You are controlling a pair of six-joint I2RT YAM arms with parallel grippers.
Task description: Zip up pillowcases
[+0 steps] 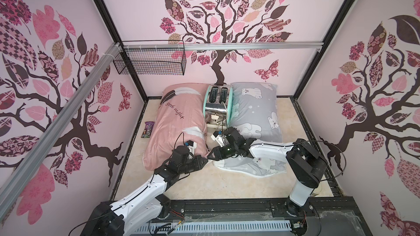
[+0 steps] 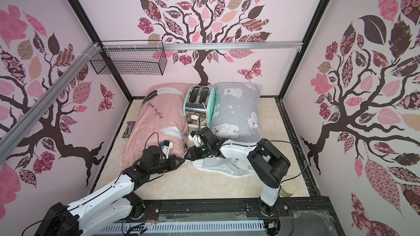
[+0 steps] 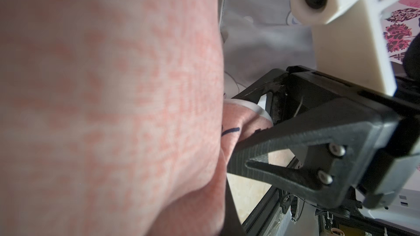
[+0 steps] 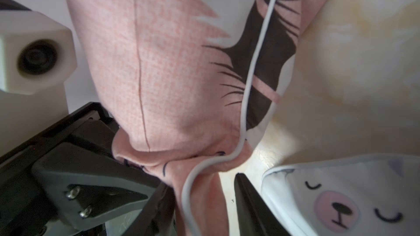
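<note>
The pink pillow [image 1: 175, 113] lies on the left, the grey bear pillow [image 1: 249, 109] on the right, its open white-edged end toward the front. My left gripper [image 1: 202, 160] is at the pink pillowcase's front right corner, shut, with folded pink fabric at its fingers in the left wrist view. My right gripper [image 1: 210, 154] is at that same corner, on the right. In the right wrist view its fingertips stand part open round a pink fold with a white cord lying over it. Whether they press on the fabric is unclear.
A chrome and mint toaster [image 1: 217, 104] sits between the pillows at the back. A snack packet [image 1: 147, 129] lies at the left edge. A wire basket [image 1: 151, 61] hangs on the back wall. Bare tabletop [image 1: 227, 185] shows along the front.
</note>
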